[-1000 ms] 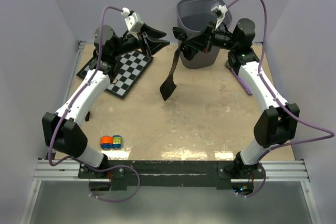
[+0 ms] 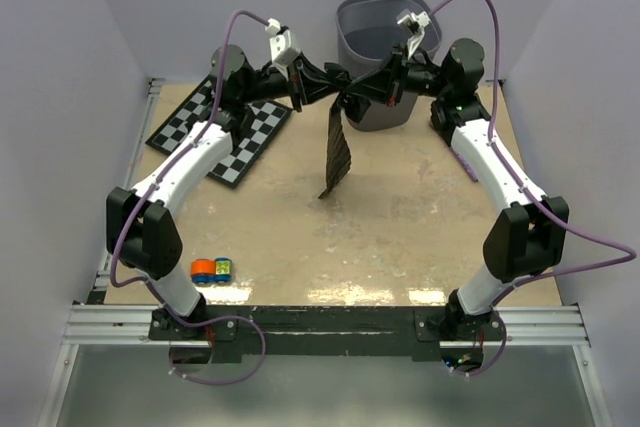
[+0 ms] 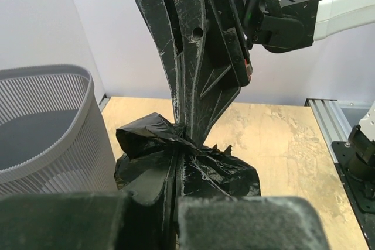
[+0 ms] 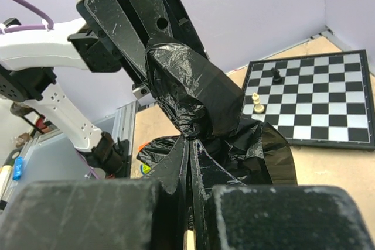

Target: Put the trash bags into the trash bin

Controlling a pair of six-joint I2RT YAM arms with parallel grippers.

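A black trash bag [image 2: 338, 152] hangs in the middle, its long tail drooping over the table. My right gripper is shut on the bunched film of the bag [image 4: 234, 150]. Facing it, my left gripper [image 2: 338, 81] is shut against the same bag, its tips close to the right gripper's. In the left wrist view, the bag [image 3: 225, 171] spreads around the left tips, and whether any film lies between them is hidden. The grey trash bin [image 2: 395, 42] stands behind the right gripper, and in the left wrist view the bin [image 3: 88, 144] is at the left.
A chessboard [image 2: 240, 142] lies at the back left beneath the left arm, with small pieces on it. An orange and green toy [image 2: 210, 270] sits front left. A purple object [image 2: 463, 162] is partly under the right arm. The table's front middle is free.
My left gripper has moved right to the bag and shut from open. The right arm has stayed nearly still. The bag's tail has swung slightly right.
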